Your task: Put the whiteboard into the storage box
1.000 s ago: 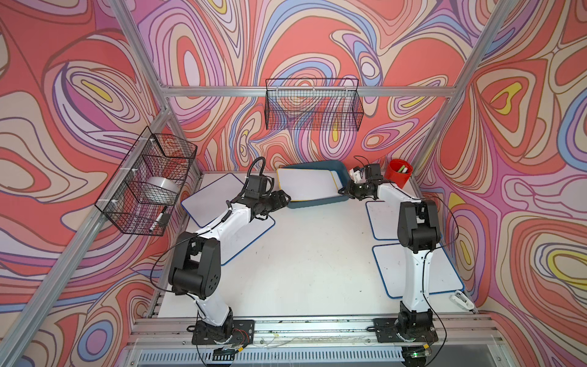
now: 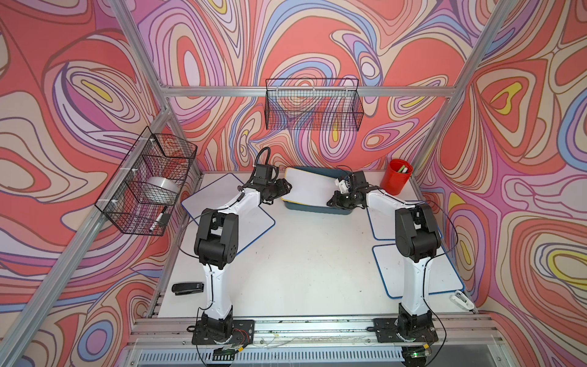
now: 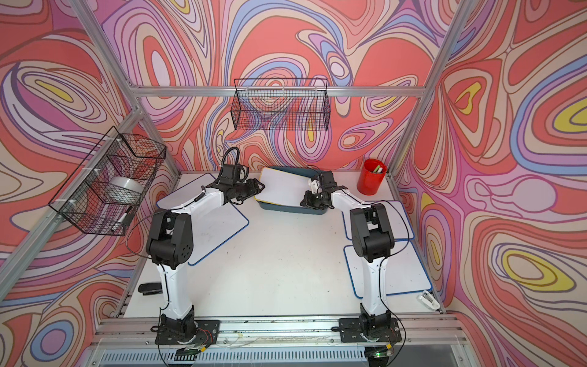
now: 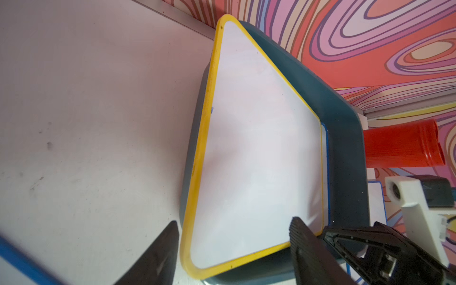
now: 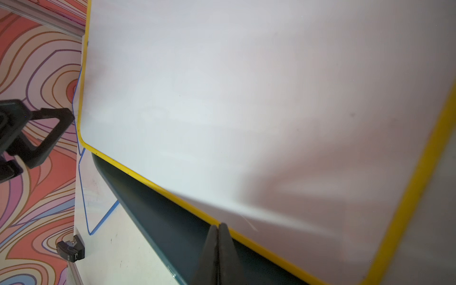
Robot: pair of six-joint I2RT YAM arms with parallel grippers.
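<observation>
A yellow-edged whiteboard (image 2: pixel 308 186) lies tilted in the dark teal storage box (image 2: pixel 315 209) at the back middle of the table. Its near left end rests up on or over the box's rim. My left gripper (image 2: pixel 280 190) is just beside that left end, fingers apart with nothing held; in the left wrist view the board (image 4: pixel 256 152) lies ahead of them. My right gripper (image 2: pixel 336 202) is at the box's right end, shut, its fingertips (image 5: pixel 213 232) at the board's yellow edge; nothing shows held between them.
A red bucket (image 2: pixel 394 180) stands right of the box. Blue-edged whiteboards (image 2: pixel 226 202) lie on both sides of the table. Wire baskets hang on the back (image 2: pixel 311 110) and left (image 2: pixel 131 208). The front middle is clear.
The box and board have shifted toward the front and their angle has changed. My right gripper has moved left and frontward; my left arm has moved toward the back, closer to the board.
</observation>
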